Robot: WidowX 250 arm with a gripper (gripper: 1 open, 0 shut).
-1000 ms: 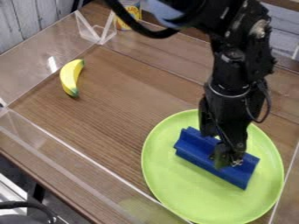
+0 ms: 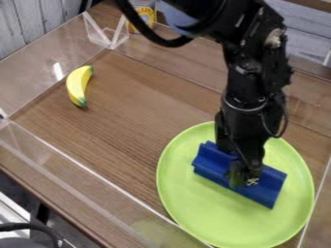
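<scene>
My black gripper (image 2: 243, 160) reaches down over a blue block (image 2: 260, 191) that lies on a green plate (image 2: 195, 218) at the lower right. Its fingertips are down at the block's top, near the middle. The dark fingers hide part of the block, and I cannot tell how far apart they stand or whether anything is between them.
A yellow banana (image 2: 77, 85) lies on the left of the wooden table (image 2: 130, 136). Clear plastic walls edge the table's left side. A yellow container (image 2: 142, 15) stands at the back. The middle-left of the table is clear.
The gripper has shifted slightly, with its lower part drawn a little left over the block. The plate and banana look unchanged.
</scene>
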